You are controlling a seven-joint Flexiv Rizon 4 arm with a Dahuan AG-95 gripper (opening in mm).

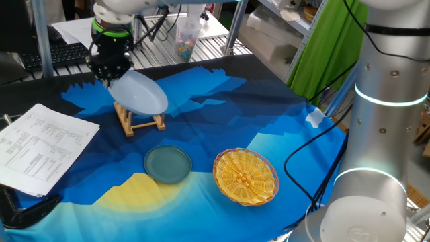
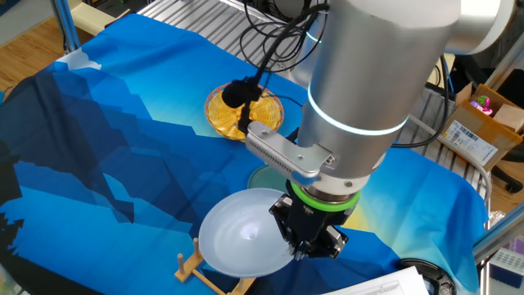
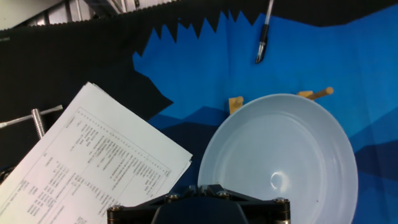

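A pale blue-white plate (image 1: 138, 93) hangs tilted over a small wooden rack (image 1: 127, 124), with my gripper (image 1: 107, 83) shut on its left rim. From the opposite side, the plate (image 2: 246, 233) covers most of the rack (image 2: 190, 266), leaving a few pegs showing. In the wrist view the fingers meet at the rim of the plate (image 3: 280, 155), near the bottom edge. Wooden rack ends (image 3: 236, 104) stick out behind it. Whether the plate touches the rack is hard to tell.
A dark green plate (image 1: 168, 164) and a round wicker basket (image 1: 246, 177) lie on the blue cloth. Printed sheets (image 1: 41, 149) rest at the left, and a pen (image 3: 262, 43) lies beyond the rack. Cloth to the right of the rack is clear.
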